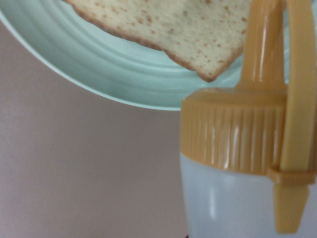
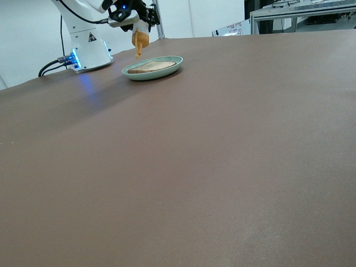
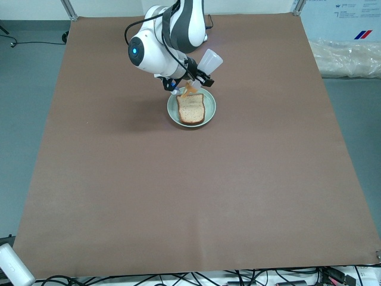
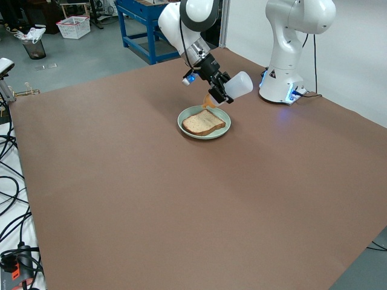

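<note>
A squeeze bottle [image 1: 233,134] with a yellow ribbed cap and nozzle hangs tipped nozzle-down in my gripper [image 3: 188,80], which is shut on it, over a pale green plate [image 3: 211,108] with a slice of bread [image 3: 190,111]. In the top view the bottle's yellow cap [image 2: 139,39] is just above the plate [image 2: 173,72] and bread. In the right view the translucent bottle body [image 4: 239,86] sticks out beside the black gripper. The wrist view shows the nozzle over the bread's edge; the fingers are hidden there.
The brown tabletop [image 3: 196,190] is clear around the plate. My white arm base [image 4: 281,84] with its cables stands at the table's edge. Cables and equipment run along another edge.
</note>
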